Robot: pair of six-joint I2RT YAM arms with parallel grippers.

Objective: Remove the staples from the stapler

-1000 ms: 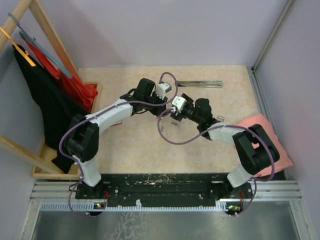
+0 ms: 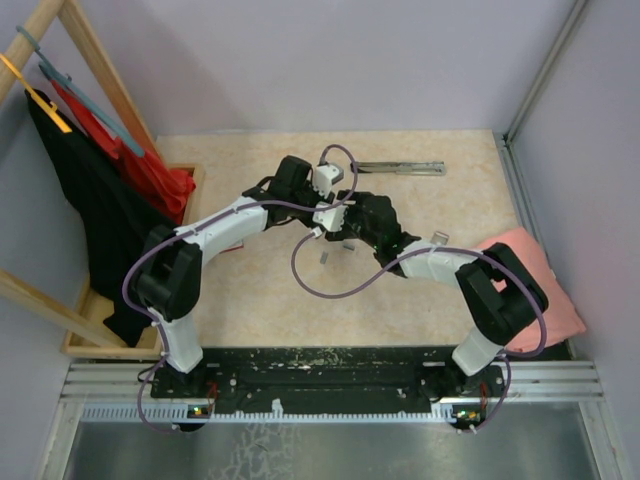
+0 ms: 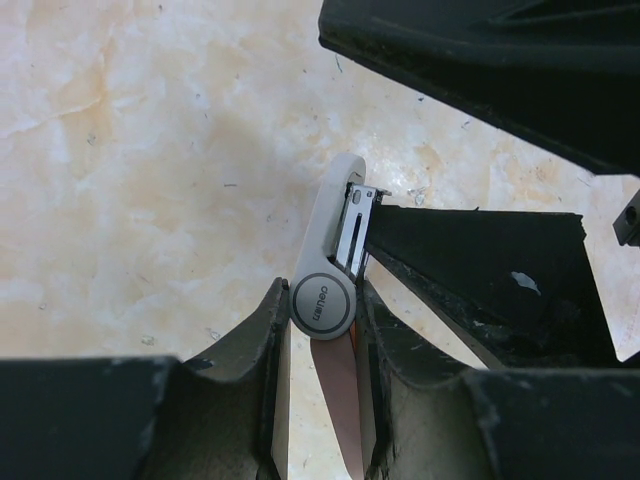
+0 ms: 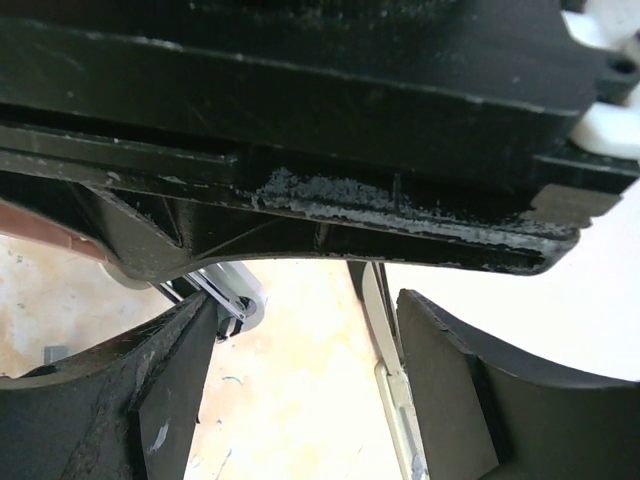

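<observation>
In the left wrist view, the white and pink stapler (image 3: 325, 215) is clamped in my left gripper. A round cap on it reads "deli", and its silver metal end (image 3: 355, 225) points away from the fingers. One black finger (image 3: 490, 270) of my right gripper reaches in from the right and meets that metal end or lies just over it. My right gripper stands open; in the right wrist view the stapler's metal end (image 4: 228, 290) shows beside its left finger, partly behind the left gripper's dark body. From above, the arms hide the stapler.
A long metal rack-like piece (image 2: 400, 168) lies at the back of the table. A small clear block (image 2: 440, 238) sits right of the grippers, and a pink cushion (image 2: 535, 285) lies at the right edge. The table's front is bare.
My right gripper has moved left, closing in on the left gripper, its cable shifting along with it. The left arm has moved slightly toward the back.
</observation>
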